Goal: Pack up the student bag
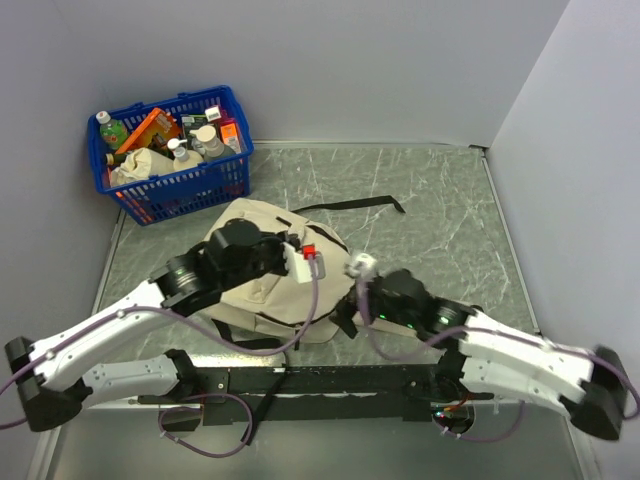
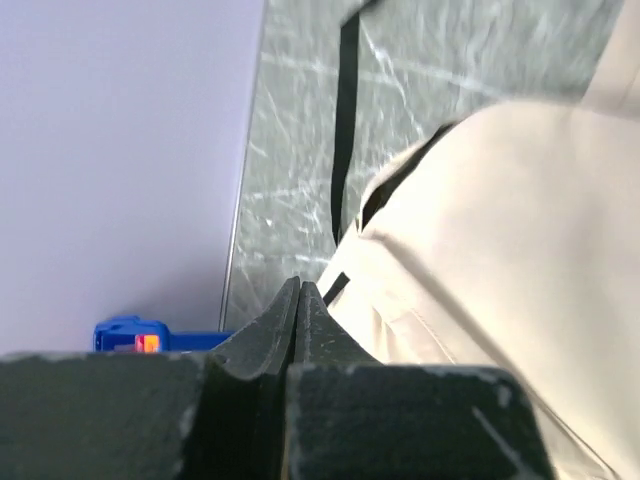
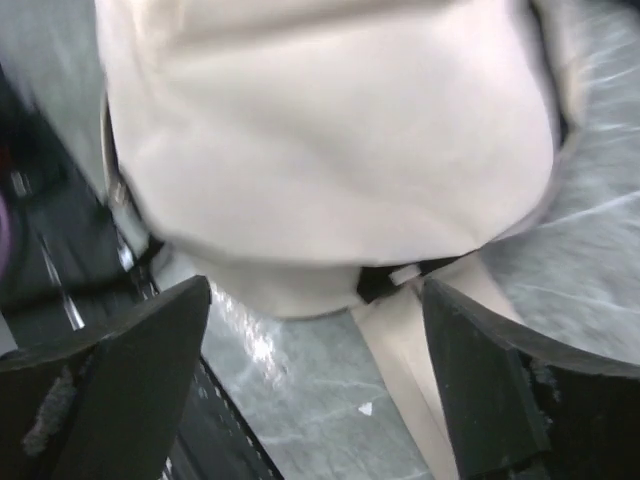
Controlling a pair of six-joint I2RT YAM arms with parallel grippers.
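The cream student bag (image 1: 285, 295) lies on the grey marbled table, partly covered by both arms in the top view. My left gripper is above the bag, shut, and nothing shows between its fingers. The left wrist view has the bag's cream fabric (image 2: 520, 230) to the right, with a dark opening along one edge. At the bag's right side, my right gripper stands open. Ahead of its fingers (image 3: 490, 385), in the blurred right wrist view, are the bag's rounded edge (image 3: 330, 200) and a cream strap (image 3: 400, 345) with a black piece.
A blue basket (image 1: 185, 190) full of bottles, boxes and a cream pouch stands at the back left. One black strap (image 1: 350, 204) stretches across the table behind the bag. The table's back right (image 1: 440, 220) is clear, with walls around.
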